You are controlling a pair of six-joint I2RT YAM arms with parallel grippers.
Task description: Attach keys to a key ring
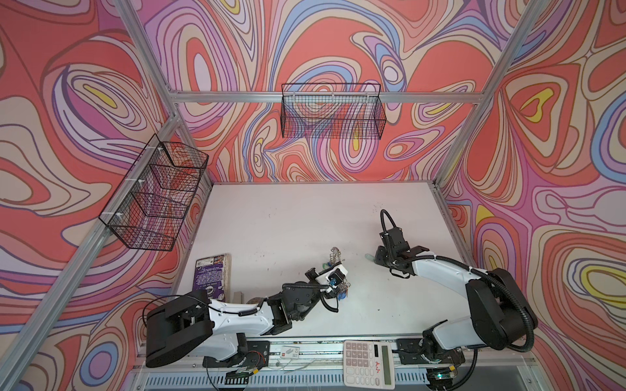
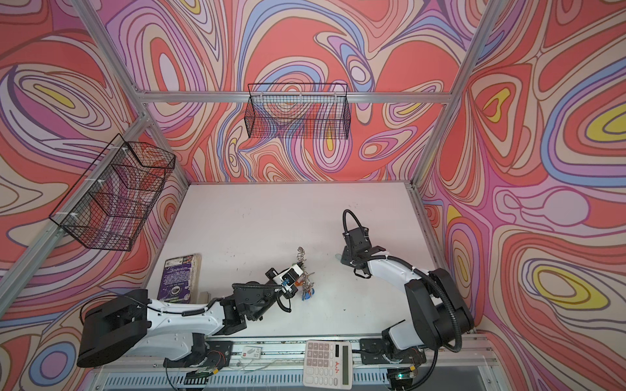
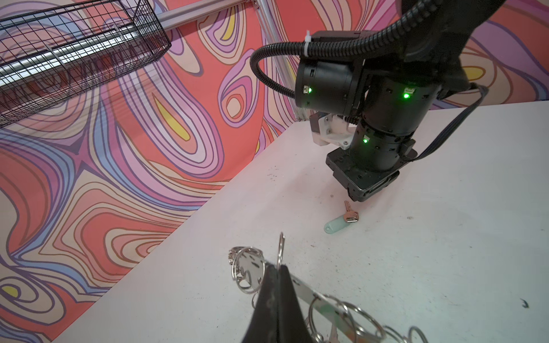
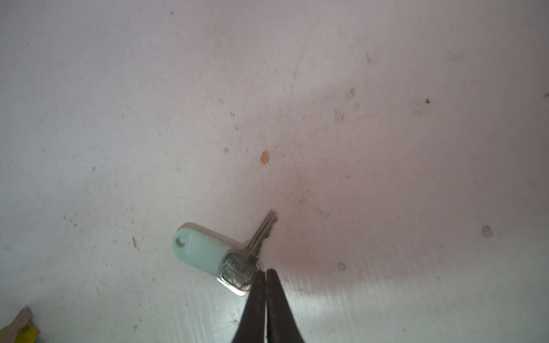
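In the left wrist view my left gripper is shut on the metal key ring [image 3: 280, 251], whose small loops [image 3: 247, 268] spread to both sides of the fingers. In the right wrist view a key [image 4: 251, 254] with a mint tag [image 4: 201, 249] lies on the white table, its head just left of the fingertips. My right gripper is shut, nothing between its fingers. The left wrist view shows the same mint tag [image 3: 337, 224] on the table below the right gripper's dark body. The right fingertips are hard to see there.
A purple-covered box [image 1: 210, 277] stands at the table's left edge. Blue-tagged keys [image 2: 307, 290] hang by my left gripper. A yellow item [image 4: 25, 331] peeks into the right wrist view's corner. Table surface [image 1: 293, 215] behind is clear. Wire baskets [image 1: 333, 114] hang above.
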